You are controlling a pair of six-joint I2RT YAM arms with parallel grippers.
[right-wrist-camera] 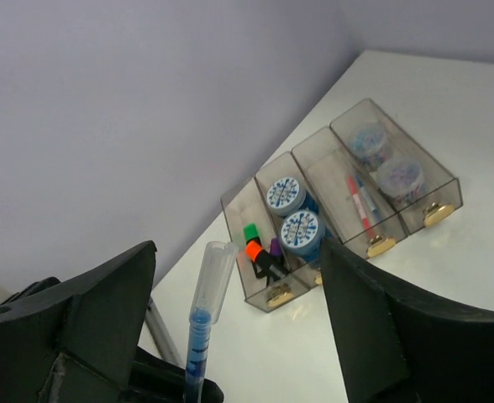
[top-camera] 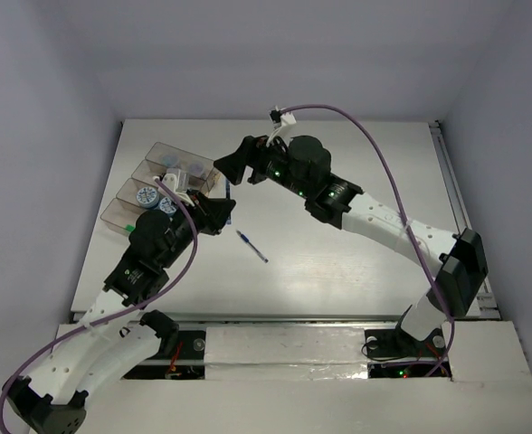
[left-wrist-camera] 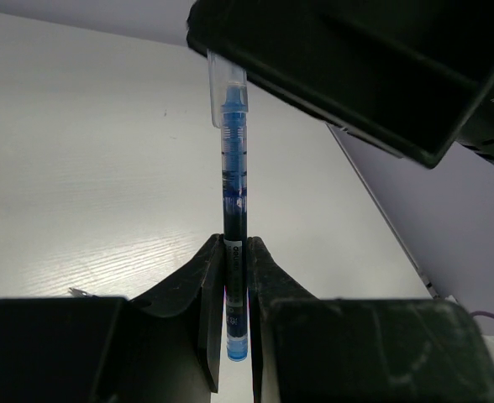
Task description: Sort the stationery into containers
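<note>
My left gripper is shut on the lower part of a blue capped pen, which stands roughly upright in the left wrist view. The pen's clear cap rises between the spread fingers of my right gripper, nearer the left finger in the right wrist view. That right gripper is part open; its dark finger covers the cap's top in the left wrist view. Whether it touches the cap, I cannot tell. Another blue pen lies on the table. A clear compartmented organizer stands at the left.
Inside the organizer are markers in one compartment, jars in another, a red pen beside a blue one, and more jars in the last. The right half of the table is bare.
</note>
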